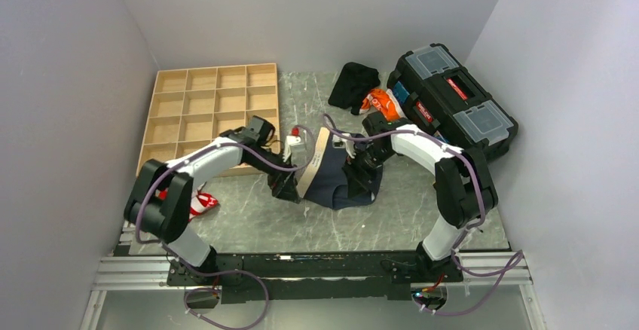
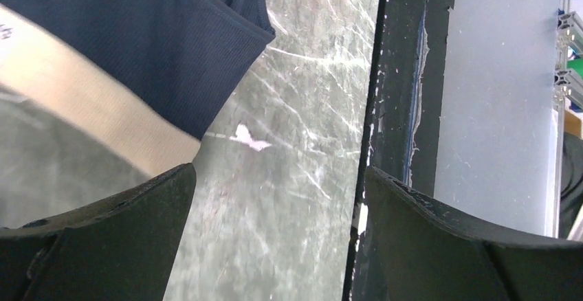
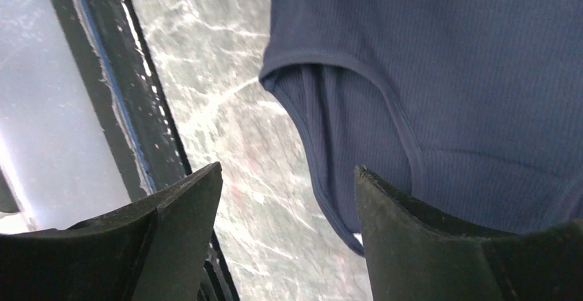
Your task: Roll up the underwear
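Observation:
Dark navy underwear (image 1: 329,178) lies flat on the table with a beige waistband (image 1: 313,163) along its left side. In the left wrist view, the waistband's near end (image 2: 148,132) lies flat, clear of my left gripper, which stands open and empty. My right gripper (image 1: 360,187) hangs over the cloth's right part in the top view. In the right wrist view, that right gripper is open beside a folded leg edge of the underwear (image 3: 454,74), one finger (image 3: 412,246) overlapping the cloth in view. Nothing shows gripped there.
An empty wooden compartment tray (image 1: 197,66) sits at the back left. Red cloth (image 1: 202,202) lies near the left arm. Black cloth (image 1: 353,85), orange cloth (image 1: 385,102) and a large black toolbox (image 1: 456,89) fill the back right. The front middle table is bare.

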